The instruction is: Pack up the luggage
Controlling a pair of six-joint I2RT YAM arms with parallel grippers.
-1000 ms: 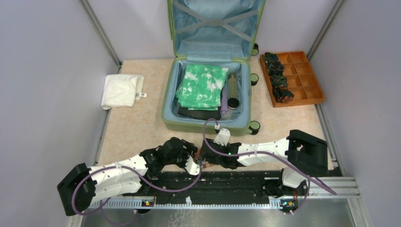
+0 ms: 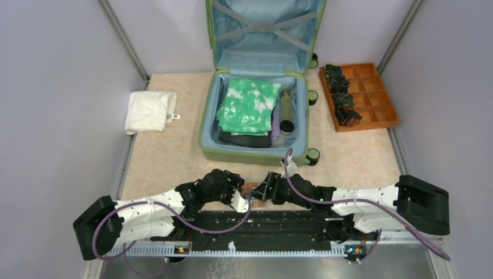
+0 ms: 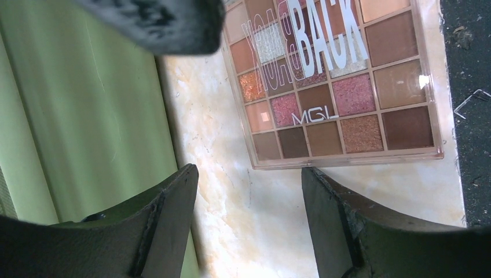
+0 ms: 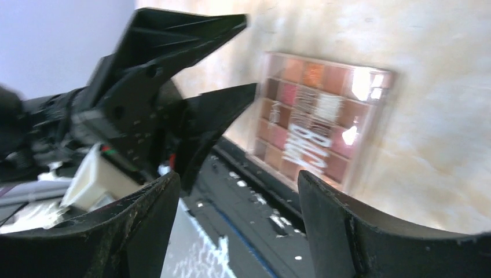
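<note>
A clear-lidded makeup palette (image 3: 336,110) lies flat on the table's front edge, below the open suitcase (image 2: 209,151). My left gripper is part open beside it, fingers apart with nothing between them but table. My right gripper hangs over the table's edge beside the palette (image 4: 318,116), fingers apart, empty. In the top view both grippers crowd over the palette and hide most of it. The suitcase holds a green tie-dye cloth (image 2: 250,104), dark fabric, an olive bottle (image 2: 286,107) and a purple item.
A folded white towel (image 2: 148,110) lies at the left. A wooden compartment tray (image 2: 378,107) with several rolled dark items stands at the right. Walls bound both sides; the table in front of the towel is clear.
My right arm has moved to the right, uncovering a little more of the palette area. The left arm has shifted only very slightly.
</note>
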